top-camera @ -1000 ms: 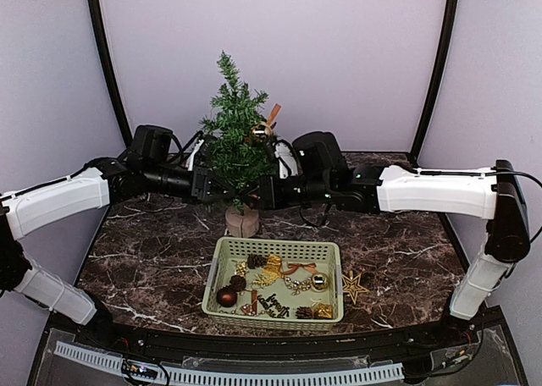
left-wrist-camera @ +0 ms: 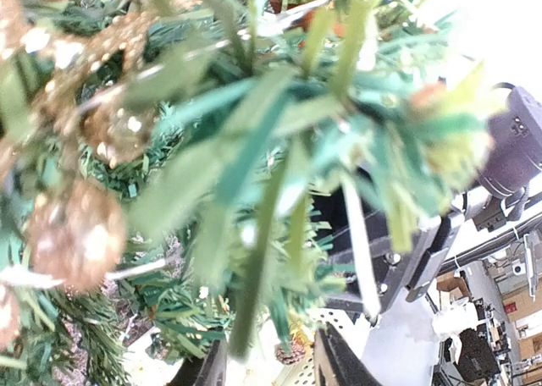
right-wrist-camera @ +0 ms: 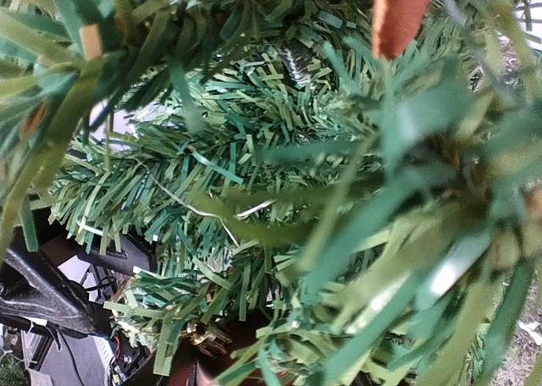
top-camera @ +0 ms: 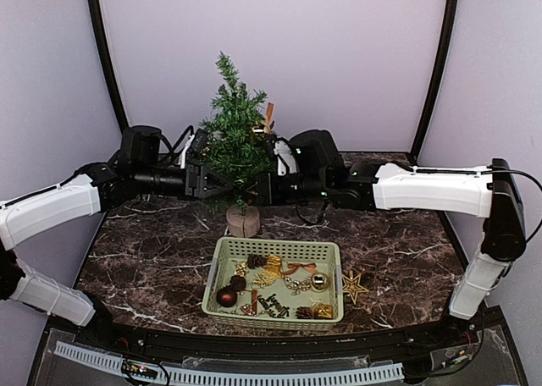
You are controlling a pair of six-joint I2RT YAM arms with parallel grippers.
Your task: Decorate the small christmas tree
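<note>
The small tree (top-camera: 230,107) stands on a round base (top-camera: 244,223), with a gold ornament and orange ribbon (top-camera: 269,115) at its right. My left gripper (top-camera: 212,187) is at the tree's middle left; its fingertips show at the bottom of the left wrist view, apart, below blurred branches and copper glitter baubles (left-wrist-camera: 76,234). My right gripper (top-camera: 262,187) is in the branches at the right; its fingers are hidden by greenery in the right wrist view, where an orange ribbon (right-wrist-camera: 398,9) hangs at the top.
A basket (top-camera: 212,276) of balls, pine cones, bows and gold ornaments sits in front of the tree. A gold star (top-camera: 354,287) lies right of it. The marble tabletop (top-camera: 144,267) is otherwise clear on both sides.
My left gripper has shifted slightly left. The right arm has hardly moved.
</note>
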